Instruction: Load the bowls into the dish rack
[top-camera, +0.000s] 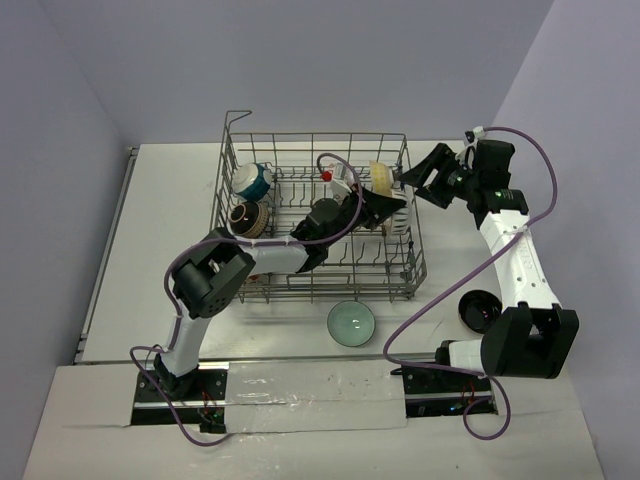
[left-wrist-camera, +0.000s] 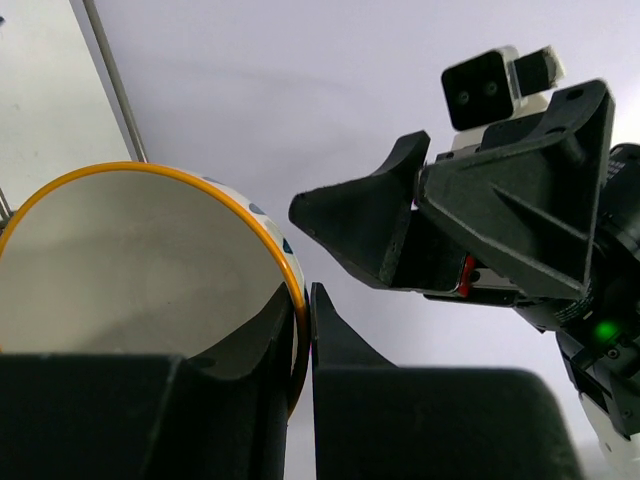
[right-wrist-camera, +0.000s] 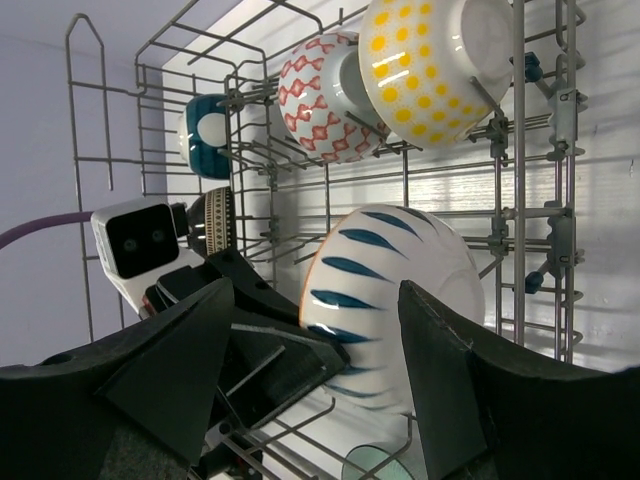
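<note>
A white bowl with blue stripes and an orange rim is tilted on its side in the right part of the dish rack. My left gripper is shut on that bowl's rim; the pale inside of the striped bowl fills the left of the left wrist view. Over the rack's right edge, close to the striped bowl, my right gripper stands open with nothing between its fingers. A yellow-dotted bowl and a red-patterned bowl stand behind it. Wire tines partly hide behind the bowls.
On the rack's left side are a teal bowl and a brown bowl. A green bowl lies on the counter in front of the rack, a black one at right. The counter's left side is clear.
</note>
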